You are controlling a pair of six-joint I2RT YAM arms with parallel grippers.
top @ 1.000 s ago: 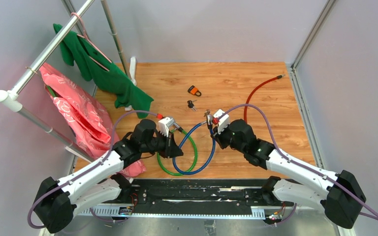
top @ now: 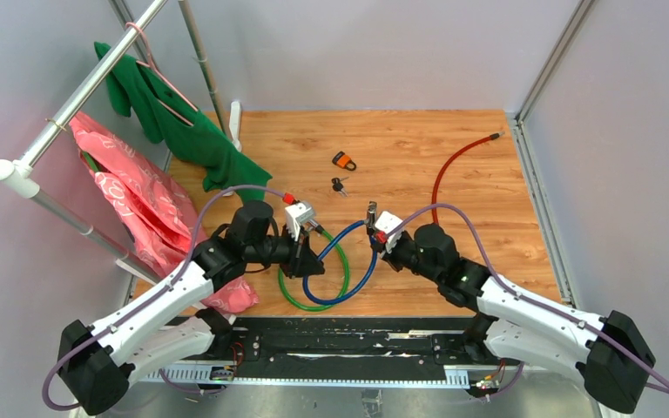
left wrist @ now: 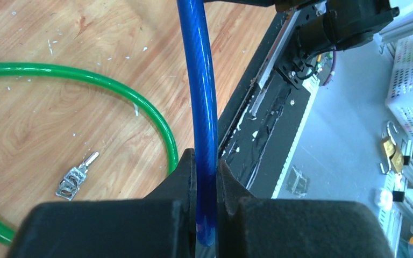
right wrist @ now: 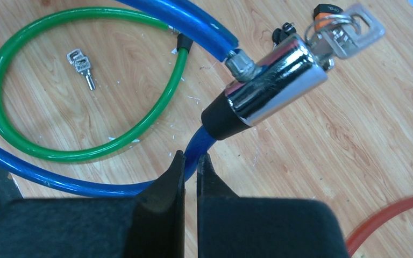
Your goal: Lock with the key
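A blue cable lock [right wrist: 59, 180] is held by both grippers. My left gripper is shut on the blue cable. My right gripper is shut on the cable just below the lock's chrome cylinder [right wrist: 277, 80]. A keyring with a silver key [right wrist: 355, 32] is at the cylinder's far end. The cable's metal tip [right wrist: 242, 64] sits against the side of the cylinder; I cannot tell how deeply it is seated.
On the wooden table [top: 401, 148] lie a green cable lock [right wrist: 0, 91], loose silver keys [right wrist: 82, 65], an orange padlock [top: 343, 160], black keys [top: 338, 185] and a red cable [top: 453, 161]. A rack with clothes stands left.
Both grippers have shifted slightly with the blue lock, its loop changing shape a little in the top view. The surrounding objects are unchanged.
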